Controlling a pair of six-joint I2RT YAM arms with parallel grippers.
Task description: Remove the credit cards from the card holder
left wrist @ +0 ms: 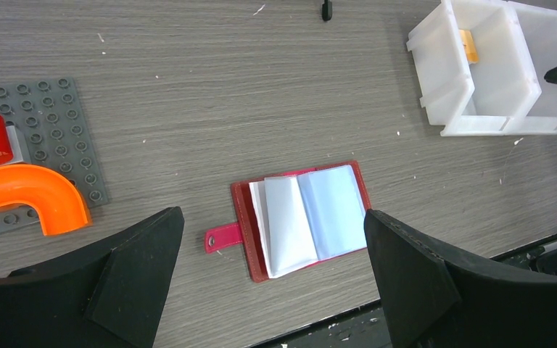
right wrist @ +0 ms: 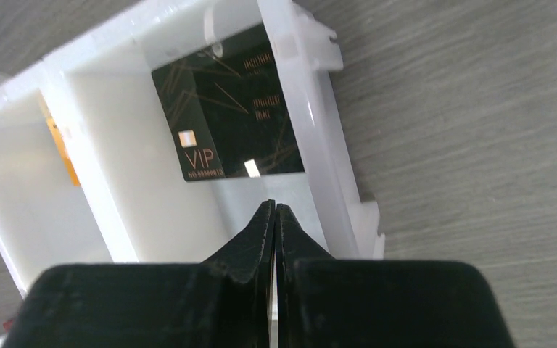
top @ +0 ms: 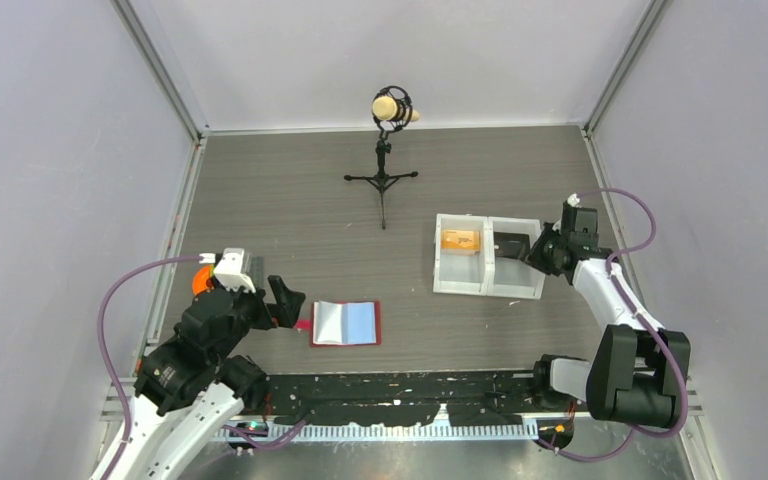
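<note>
The red card holder lies open on the table at front left, showing one white and one pale blue inner sleeve; no card can be made out in it. Above it, my left gripper is open, its fingers apart and empty. A black VIP card rests in the right compartment of the white box, and an orange card is in the left one. My right gripper is shut over the right compartment, near its right wall; nothing can be made out between the fingertips.
A grey studded plate with an orange pipe piece stands at the left. Towards the back is a microphone on a tripod. Between holder and box the table is clear.
</note>
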